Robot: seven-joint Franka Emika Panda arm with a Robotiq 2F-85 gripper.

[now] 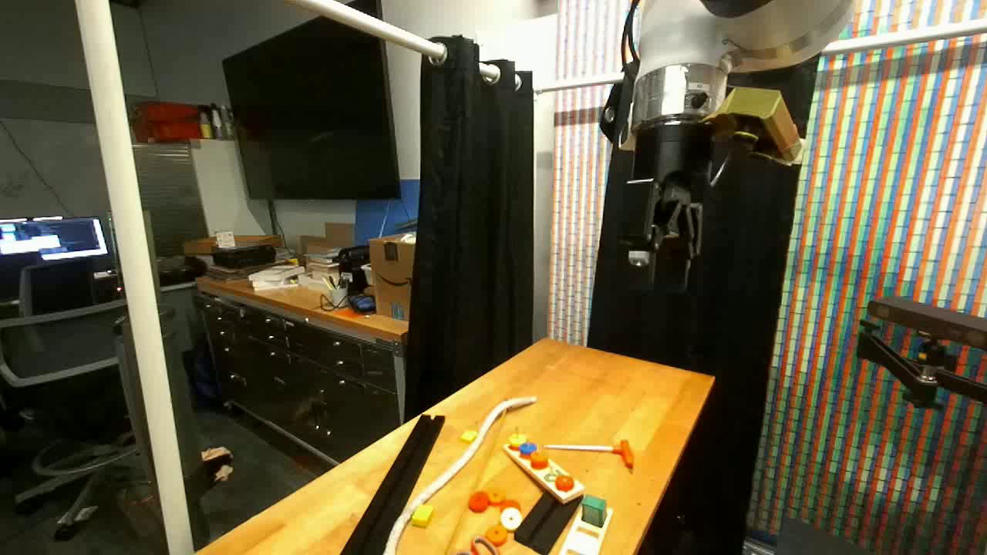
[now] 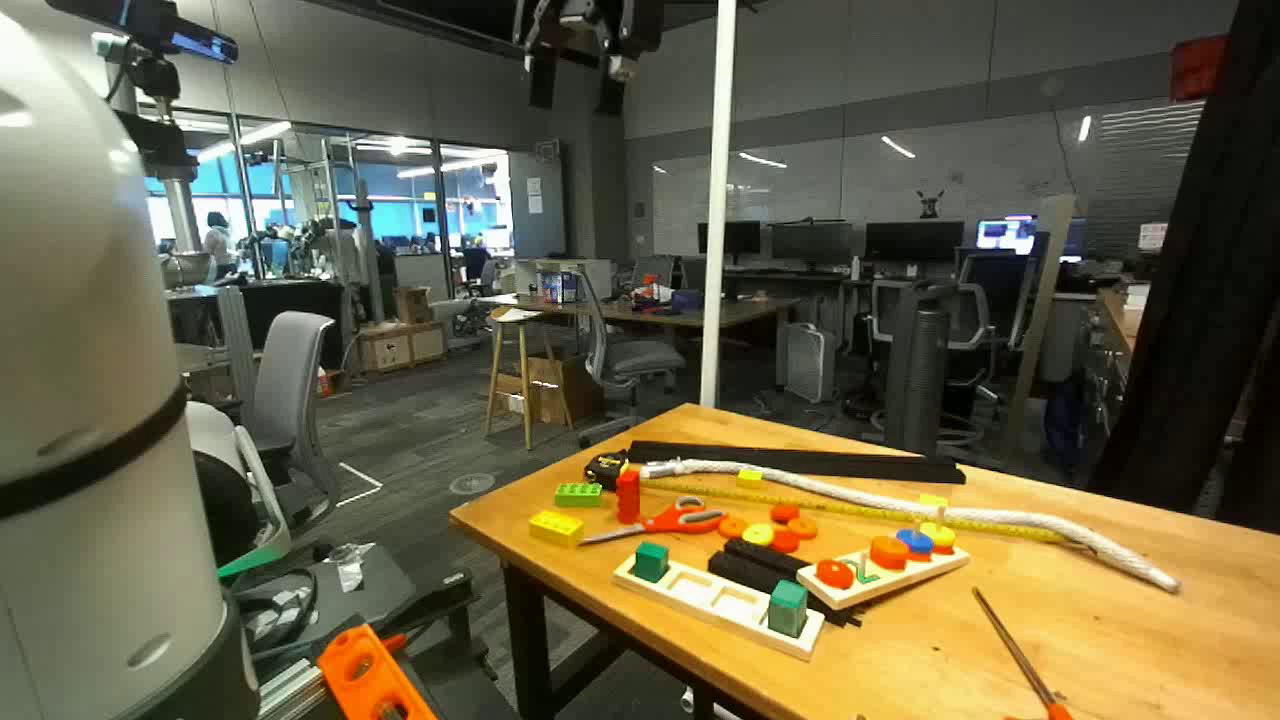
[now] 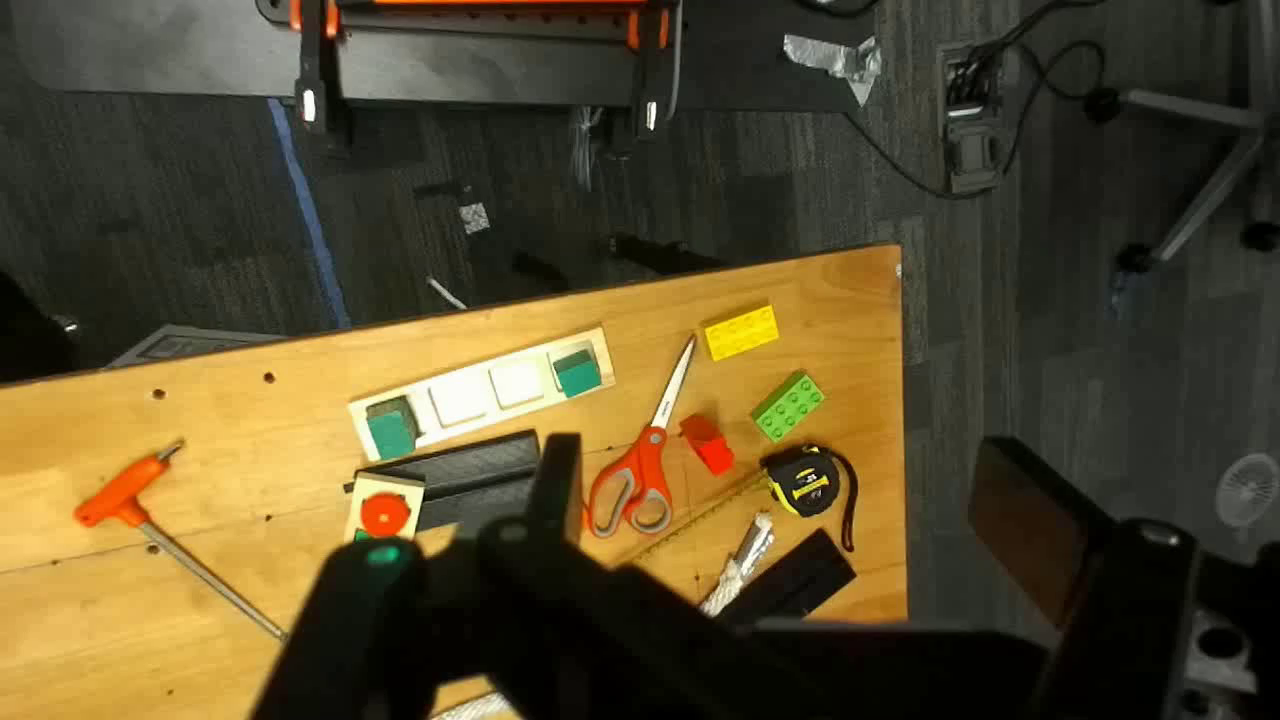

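High above the table, my gripper stands open with nothing between its fingers; exterior view 1 also shows the gripper (image 1: 668, 236) well clear of the tabletop. In the wrist view, a wooden tray (image 3: 462, 397) holds a green block at each end, with two bare squares between them. Beside it lie red-handled scissors (image 3: 644, 466), a red block (image 3: 708, 444), a yellow brick (image 3: 741, 332), a green brick (image 3: 788, 407) and a tape measure (image 3: 806, 479). An orange T-handle tool (image 3: 124, 491) rests to the left. Exterior view 2 shows a peg board (image 2: 882, 572) carrying coloured pieces.
A white rope (image 2: 840, 486) runs along the table near a long black bar (image 2: 798, 462). Several loose orange, red and yellow discs (image 2: 786, 528) lie in the middle. The far end of the tabletop (image 1: 601, 379) is bare. A white pole (image 2: 720, 216) rises beyond the table.
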